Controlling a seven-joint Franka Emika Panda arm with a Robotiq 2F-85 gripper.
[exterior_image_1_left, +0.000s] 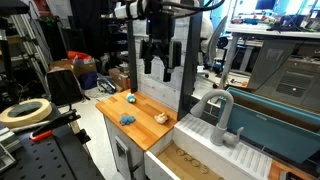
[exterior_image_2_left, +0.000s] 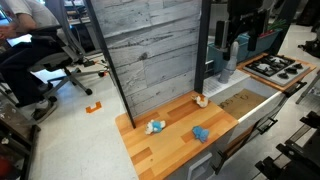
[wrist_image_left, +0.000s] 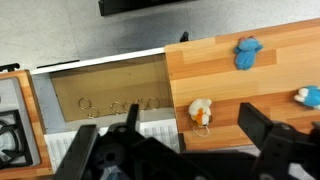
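Three small toys lie apart on the wooden counter (exterior_image_2_left: 172, 142): a plain blue one (wrist_image_left: 247, 53), a blue and white one (wrist_image_left: 308, 97), and an orange and white one (wrist_image_left: 200, 110). Beside the counter stands an open drawer (exterior_image_2_left: 240, 103); the wrist view shows several small ring-shaped things on its floor. My gripper (exterior_image_1_left: 157, 62) hangs well above the counter, pointing down. In the wrist view its fingers (wrist_image_left: 122, 145) are spread wide, with nothing held between them. The orange and white toy shows in the gap, far below.
A grey faucet (exterior_image_1_left: 222, 98) rises behind the drawer, by a white drying rack (exterior_image_1_left: 208, 135). A stove top (exterior_image_2_left: 275, 68) lies beyond. A plank wall (exterior_image_2_left: 165, 75) stands behind the counter. Between the toys the wood is bare.
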